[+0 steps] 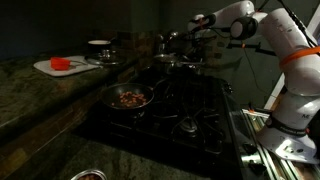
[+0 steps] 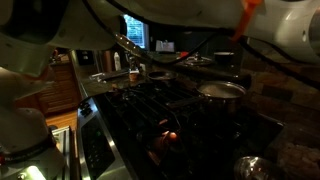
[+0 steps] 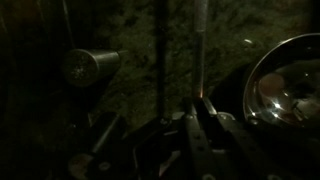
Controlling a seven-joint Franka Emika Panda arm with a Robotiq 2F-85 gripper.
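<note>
In the wrist view my gripper is dark but looks shut on the near end of a thin, pale utensil. The utensil runs straight away over a greenish stone counter; its far end is out of view. To the right sits a shiny round metal vessel with something inside, its contents hard to tell. On the left is a grey cylindrical container. From the first exterior view, the arm reaches to the far end of the stove, where the gripper is too small and dark to read.
A pan with reddish-brown pieces stands on the stove's near left burner. Farther back is a metal pot. On the left counter, a white tray carries a red item. A small bowl is at the front.
</note>
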